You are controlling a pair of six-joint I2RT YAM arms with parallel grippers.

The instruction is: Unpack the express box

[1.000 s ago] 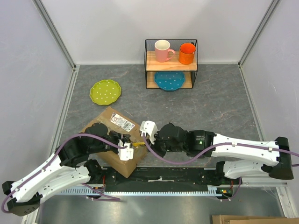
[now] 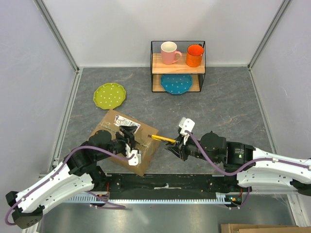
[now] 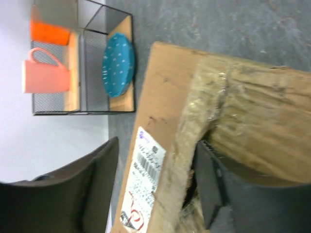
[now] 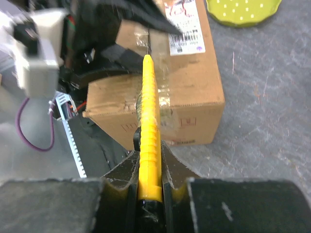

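A taped brown cardboard box [image 2: 150, 158] with a white label [image 3: 145, 170] lies at the left front of the table, turned at an angle. Above its top stands my left gripper, fingers apart. In the left wrist view one finger [image 3: 206, 167] meets the dark slit along the tape seam, the other [image 3: 104, 170] is on the label side; how deep the first reaches is hidden. My right gripper [image 2: 177, 145] is shut on a yellow cutter knife [image 4: 149, 131]. In the top view the knife's tip points left, near the box's right edge.
A green dotted plate [image 2: 109, 95] lies behind the box. At the back, a rack [image 2: 151, 73] holds a pink mug [image 2: 168, 53], an orange mug [image 2: 194, 56] and a blue plate [image 2: 176, 83]. The table's right half is clear.
My right gripper has moved right with the knife, away from the seam. The box has shifted a little to the right, and my left gripper has moved slightly over it.
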